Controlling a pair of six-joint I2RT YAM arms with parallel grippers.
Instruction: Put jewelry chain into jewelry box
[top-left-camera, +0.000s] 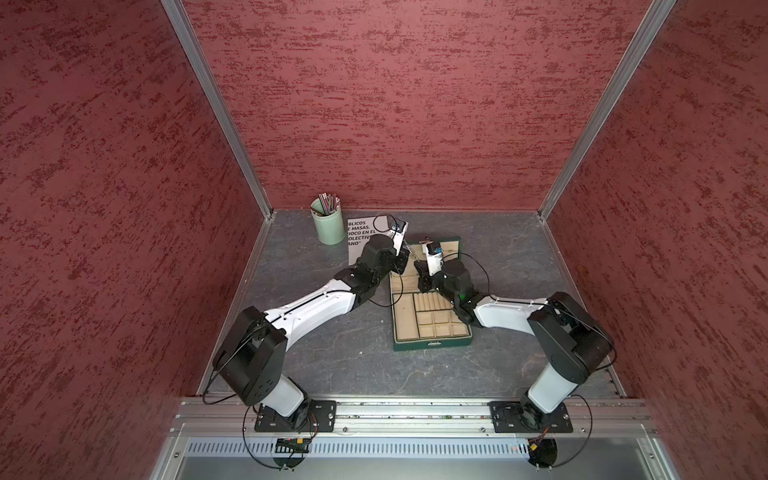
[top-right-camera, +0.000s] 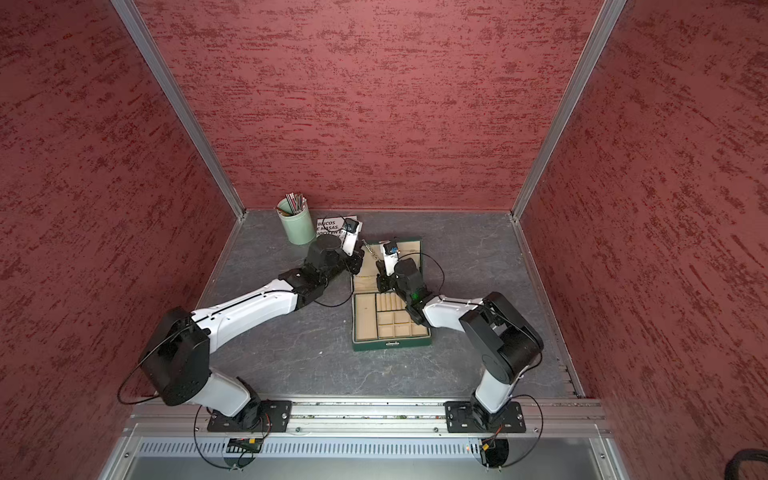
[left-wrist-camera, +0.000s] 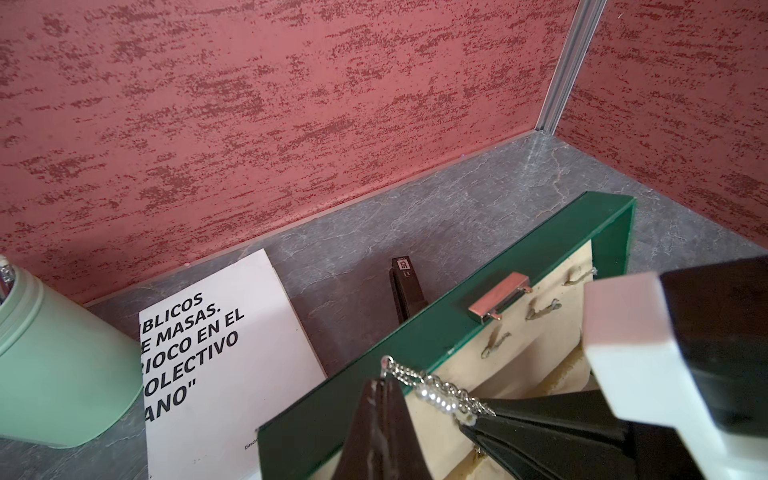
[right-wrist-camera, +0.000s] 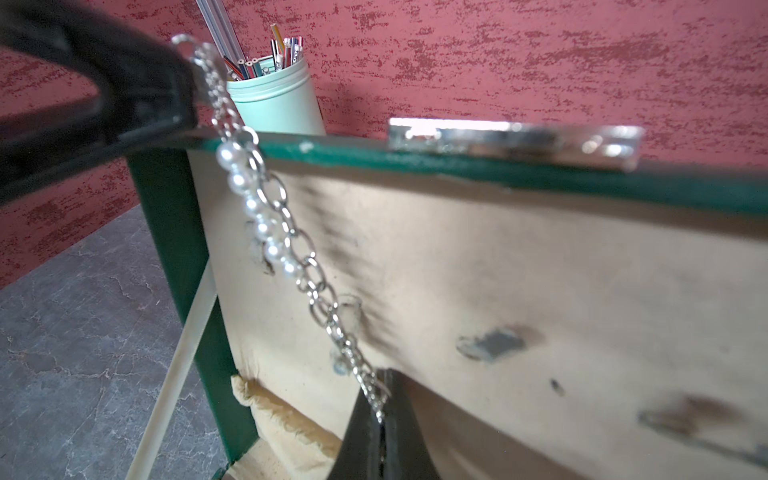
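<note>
A silver chain with pearls (right-wrist-camera: 251, 204) hangs diagonally between my grippers, in front of the raised lid (right-wrist-camera: 560, 272) of the green jewelry box (top-left-camera: 432, 344). My left gripper is shut on one end of the chain, high at the lid's top edge. My right gripper is shut on the other end, lower against the lid's cream lining. The box's compartments (top-right-camera: 366, 320) lie open below the grippers, empty as far as I can see.
A white booklet (left-wrist-camera: 216, 368), a mint pencil cup (top-left-camera: 329, 225) and a black stapler (left-wrist-camera: 406, 288) stand at the back left and behind the box. The table is clear to the right of the box and at its front.
</note>
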